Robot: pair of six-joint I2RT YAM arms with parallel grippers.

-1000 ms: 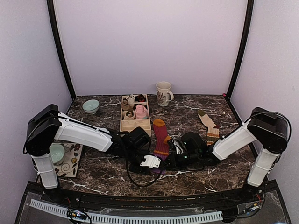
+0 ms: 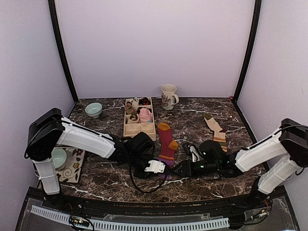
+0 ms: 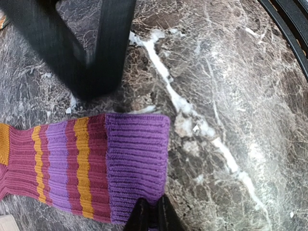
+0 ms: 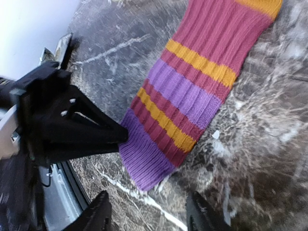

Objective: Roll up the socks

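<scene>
A striped sock in maroon, yellow and purple lies flat on the marble counter. Its purple cuff has my left gripper shut on its edge. In the right wrist view the left gripper's black fingers reach the cuff. My right gripper stands part open just beside the cuff, nothing seen between its fingers. A second sock, cream with stripes, lies at the back right.
A wooden divided box of rolled items stands behind, with a mug, a bowl at back left, and a floral board with a bowl at front left.
My right arm has shifted to the right and slightly lower, away from the sock's end. The left arm has stayed nearly still.
</scene>
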